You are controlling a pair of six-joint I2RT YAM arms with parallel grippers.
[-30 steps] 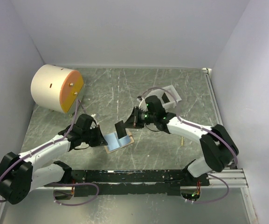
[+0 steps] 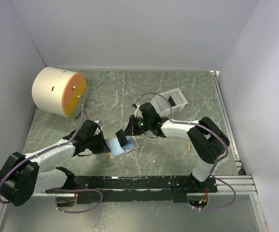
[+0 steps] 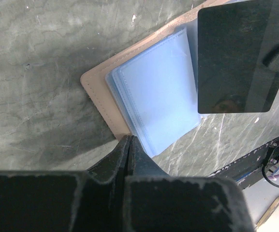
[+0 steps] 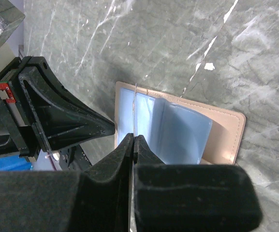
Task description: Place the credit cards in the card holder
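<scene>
The card holder (image 2: 115,148), tan outside with pale blue sleeves (image 3: 161,87), lies open on the grey table. At its near-left edge my left gripper is shut on the holder's border. My right gripper (image 2: 128,133) pinches a thin black card (image 3: 231,72) and holds it over the sleeves. In the right wrist view the card (image 4: 134,111) shows edge-on as a thin line rising from the closed fingers. From these views I cannot tell whether its lower edge touches a sleeve.
Behind the right arm stands a white tray (image 2: 182,106) with another dark card (image 2: 171,101) in it. A large cream cylinder (image 2: 52,92) with an orange end occupies the back left. Bare table stretches behind the holder.
The right gripper has come left and lower with the black card, now closer over the holder. My left gripper has moved slightly rightward at the holder's edge.
</scene>
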